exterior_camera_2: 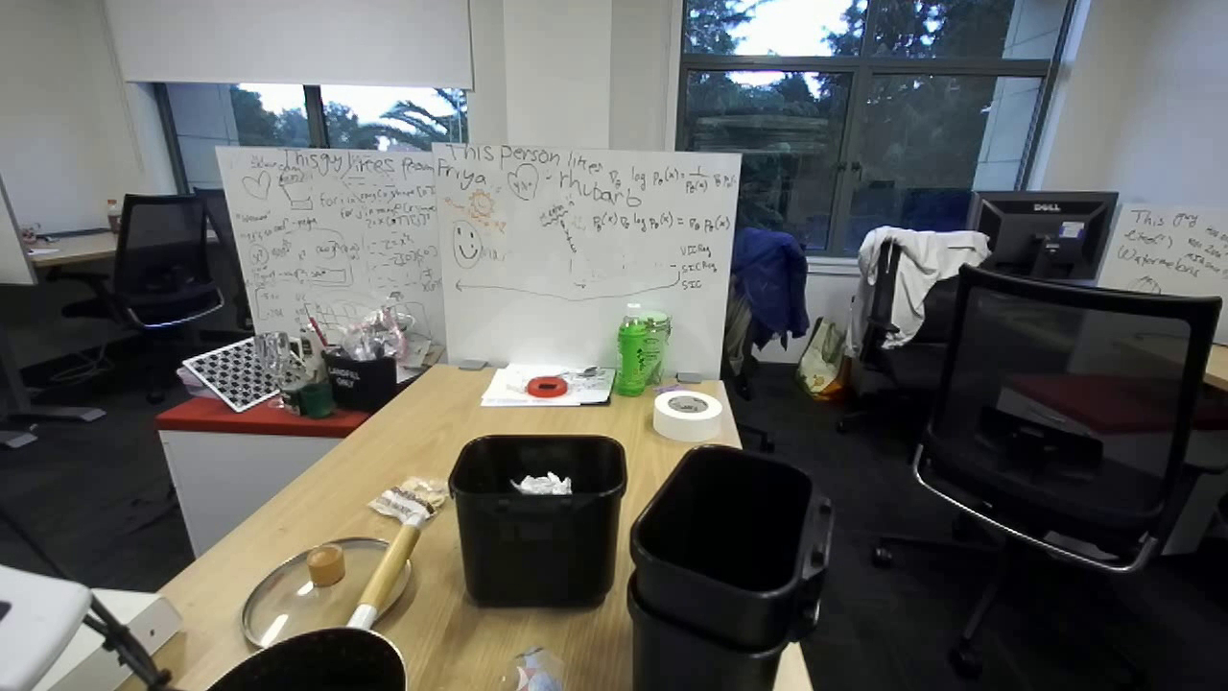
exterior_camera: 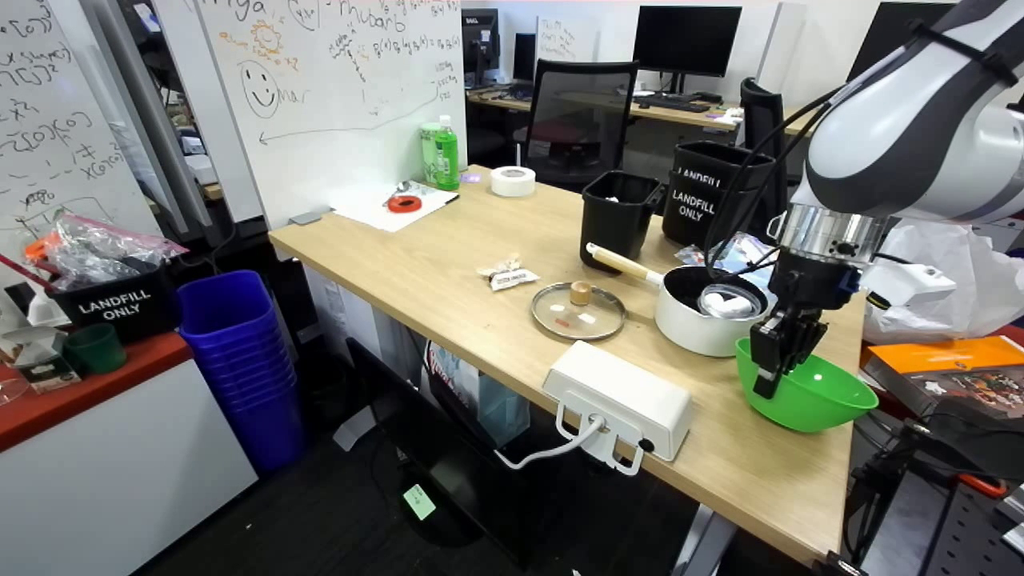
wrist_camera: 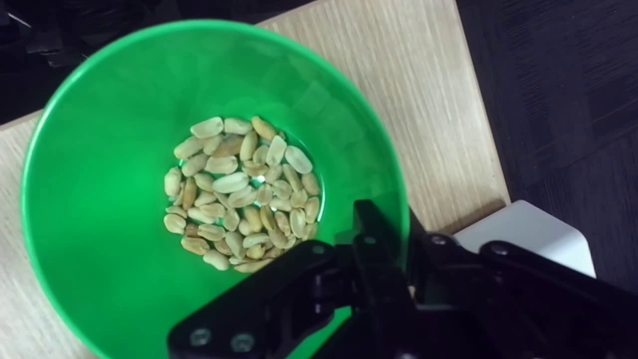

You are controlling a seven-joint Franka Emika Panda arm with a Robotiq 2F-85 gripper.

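A green bowl (exterior_camera: 816, 398) is at the near right end of the wooden table. In the wrist view, a heap of peanuts (wrist_camera: 239, 197) covers the bottom of the bowl (wrist_camera: 107, 197). My gripper (exterior_camera: 766, 380) points down at the bowl's rim on the side towards the white box. Seen from the wrist, the gripper is shut on that rim, one finger (wrist_camera: 375, 230) inside the wall and the other outside, mostly hidden. Whether the bowl rests fully on the table cannot be made out.
Close behind the bowl stands a white pot (exterior_camera: 696, 322) holding a shiny container. A glass lid (exterior_camera: 566, 322), a white box (exterior_camera: 624, 384) and a small packet (exterior_camera: 506, 274) lie further left. Black bins (exterior_camera_2: 535, 541) stand at the back. The table's right edge is near the bowl.
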